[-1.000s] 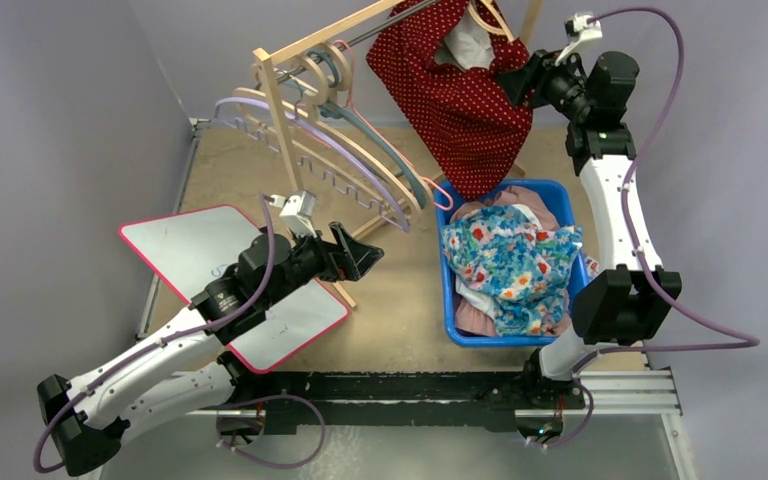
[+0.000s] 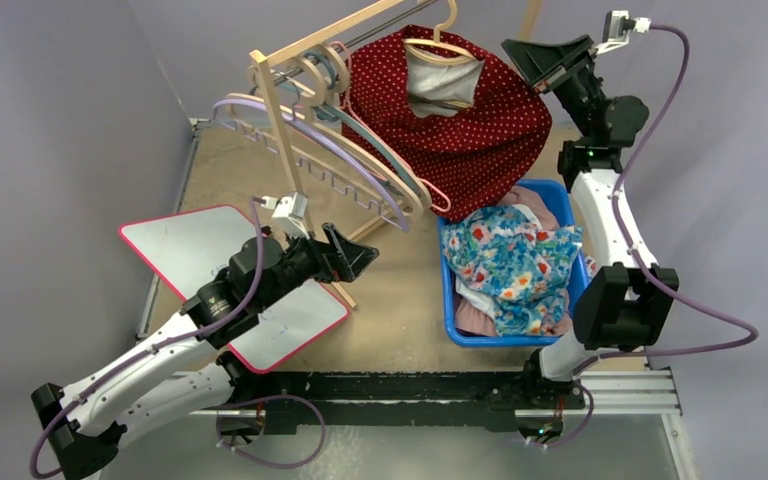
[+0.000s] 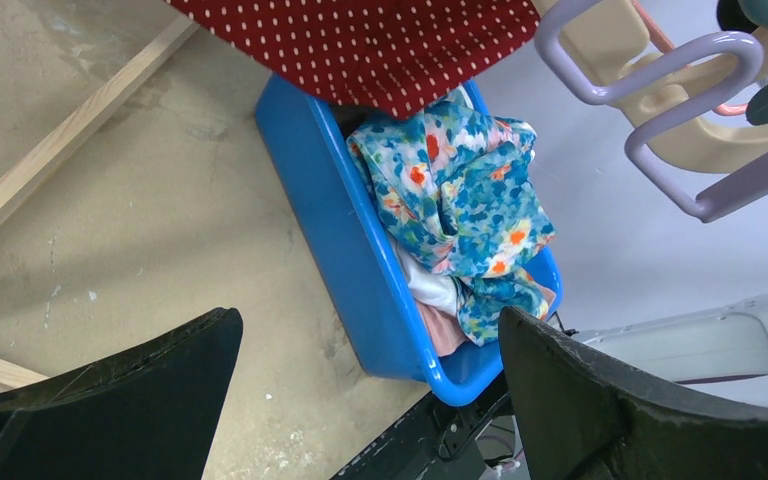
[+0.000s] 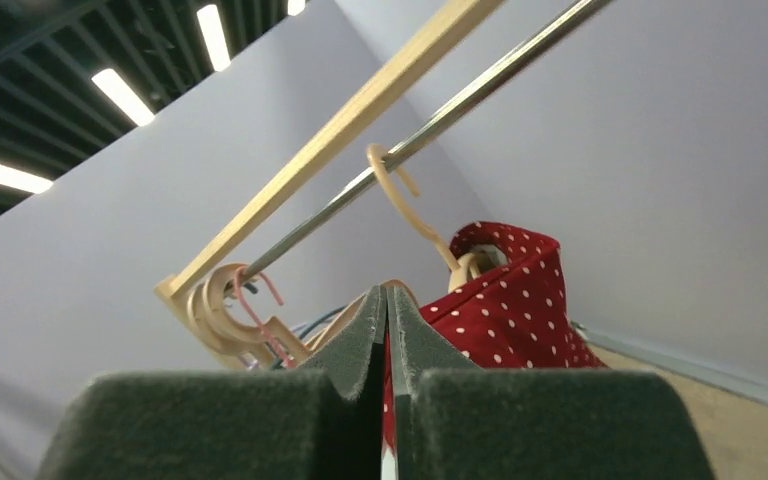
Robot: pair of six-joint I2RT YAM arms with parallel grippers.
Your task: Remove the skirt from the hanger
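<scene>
The dark red skirt with white dots (image 2: 450,130) hangs spread out from a wooden hanger (image 2: 438,44) on the rail. Its pale lining (image 2: 440,80) shows at the open waist. In the right wrist view the hanger's hook (image 4: 400,195) sits over the metal bar, and the skirt (image 4: 515,310) lies beyond my fingertips. My right gripper is shut with nothing between its fingers; from above, the right gripper (image 2: 540,80) is just right of the skirt. Low on the left, my left gripper stands open and empty, far from the skirt.
Several empty hangers (image 2: 340,150) crowd the rack's left end, near the left gripper. Below the skirt's lower edge stands a blue bin (image 2: 450,300) holding a floral cloth (image 2: 520,270). A red-edged whiteboard (image 2: 190,240) lies on the floor behind the left arm.
The hanger turned and slid left; the skirt swung wider. The left arm barely moved.
</scene>
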